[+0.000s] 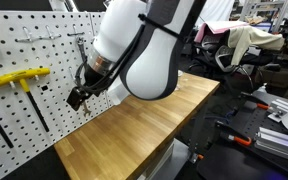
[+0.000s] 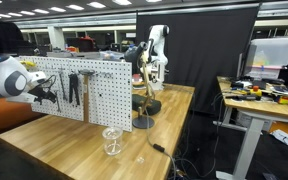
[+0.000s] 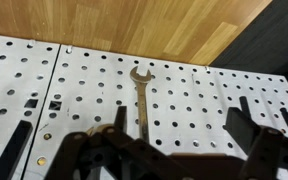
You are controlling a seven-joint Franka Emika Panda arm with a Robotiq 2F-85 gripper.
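Note:
A metal wrench [image 3: 141, 100] hangs on the white pegboard [image 3: 189, 100] in the wrist view. My gripper stands open with its fingers wide apart, and the wrench lies within that gap, closer to the left finger. Part of the wrench's lower end is hidden by the gripper's body. From the side, the gripper [image 1: 76, 98] is close to the pegboard, above the wooden bench; whether it touches the board I cannot tell. To its left hangs a yellow-handled T-shaped hex key [image 1: 17, 76] with a dark shaft.
The wooden bench top [image 1: 134, 130] is mostly clear in front of the board. Dark tools [image 2: 74, 88] hang further along the pegboard [image 2: 107, 90]. A clear glass-like object [image 2: 112, 141] stands on the bench, and another table [image 2: 269, 105] with clutter is apart at the right.

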